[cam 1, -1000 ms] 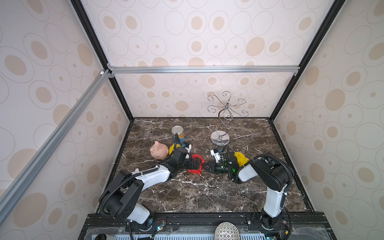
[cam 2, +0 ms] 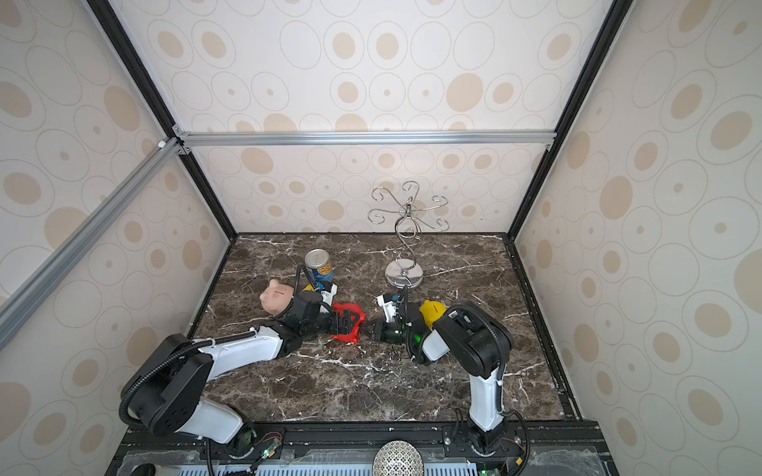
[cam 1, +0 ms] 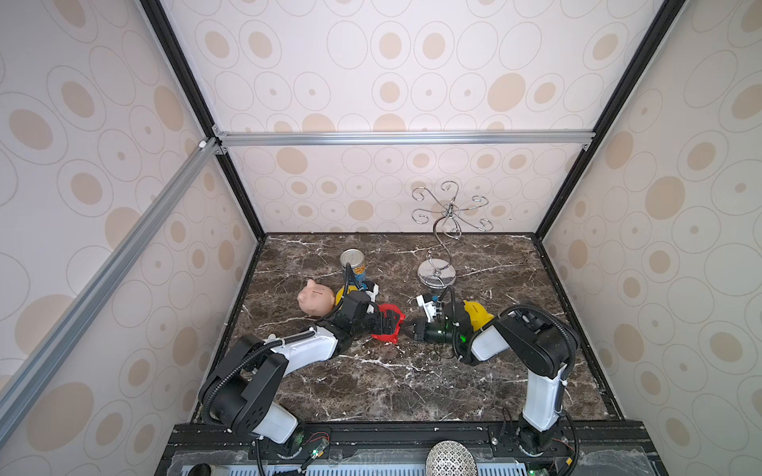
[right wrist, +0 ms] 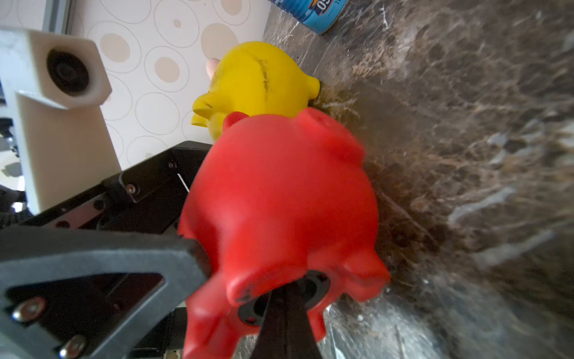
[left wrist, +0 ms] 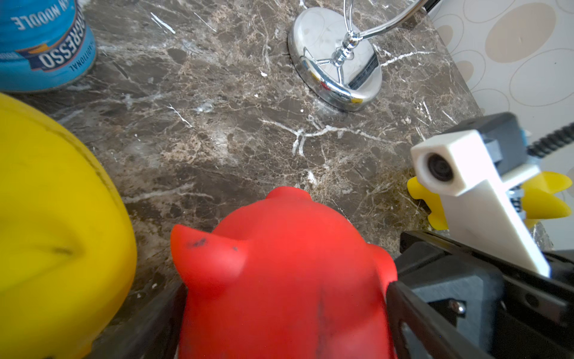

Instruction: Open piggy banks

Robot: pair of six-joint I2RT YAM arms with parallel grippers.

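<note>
A red piggy bank [left wrist: 287, 263] sits in the middle between the two grippers, its underside with a round black plug [right wrist: 317, 287] turned toward my right gripper. My left gripper [cam 1: 385, 321] has its fingers apart, one on either side of the red bank. My right gripper [cam 1: 408, 331] is shut, its tips at the plug; whether they are in it is unclear. A yellow piggy bank [left wrist: 59, 227] stands left of the red one, another yellow one [cam 1: 478, 313] is behind my right gripper, and a pink one [cam 1: 316, 297] lies at the left.
A blue soup can [cam 1: 352, 261] stands behind the left yellow bank. A chrome scroll stand [cam 1: 436, 273] rises at the back centre. The front of the marble table [cam 1: 397, 388] and its back corners are clear.
Both arms are almost still; my right arm and gripper have shifted very slightly.
</note>
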